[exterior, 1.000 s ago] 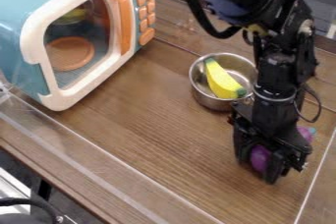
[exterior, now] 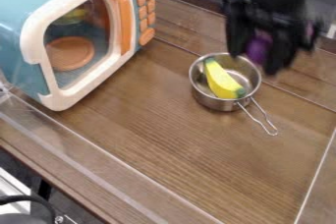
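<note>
My black gripper (exterior: 262,49), blurred at the top right, is shut on a purple object (exterior: 258,47), held above and just right of a small steel pot (exterior: 205,94). A yellow banana (exterior: 222,80) lies in the pot, whose wire handle sticks out toward the lower right.
A toy blue-and-white microwave (exterior: 59,90) with orange buttons stands at the left. The wooden counter (exterior: 171,159) is clear in front of the pot and at the lower right. A dark cable shows at the bottom left.
My gripper has risen from the right front of the counter toward the back, carrying the purple object up to beside and above the pot.
</note>
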